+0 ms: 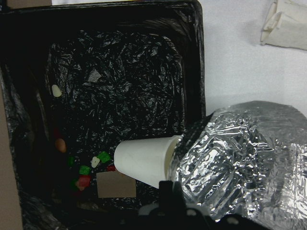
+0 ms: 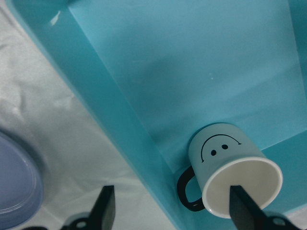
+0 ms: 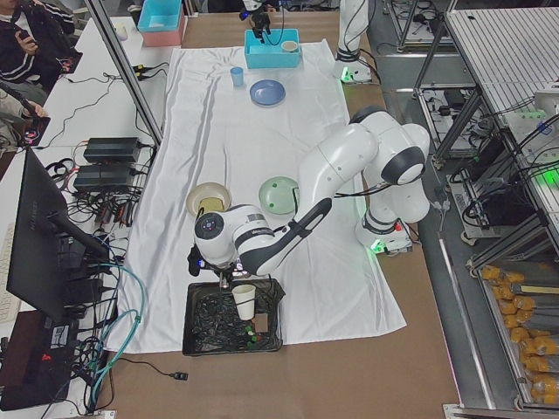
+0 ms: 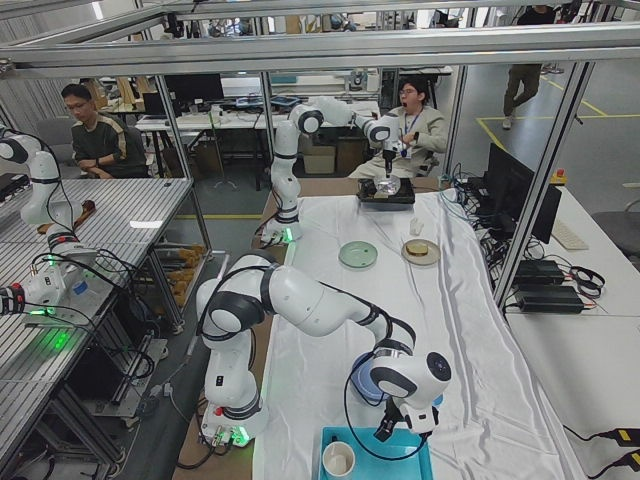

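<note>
My left gripper is shut on a crumpled silver foil piece [image 1: 240, 163], held over the black lined tray [image 1: 110, 76]. In that tray lie a white paper cup [image 1: 141, 158] on its side, a cardboard square [image 1: 115, 187] and several small coloured bits. At the other end of the table, my right gripper stands open above a blue bin [image 2: 192, 62]. Inside the bin is a white smiley mug [image 2: 220, 153] with a black handle, near a corner, below and between the open fingers.
A blue plate [image 2: 14, 182] is beside the bin. A green plate [image 4: 358, 254] and a beige plate [image 4: 421, 258] with a yellow item lie mid-table. A folded pale cloth [image 1: 283, 26] is beside the black tray. Monitors and cables line one side; cloth between plates is clear.
</note>
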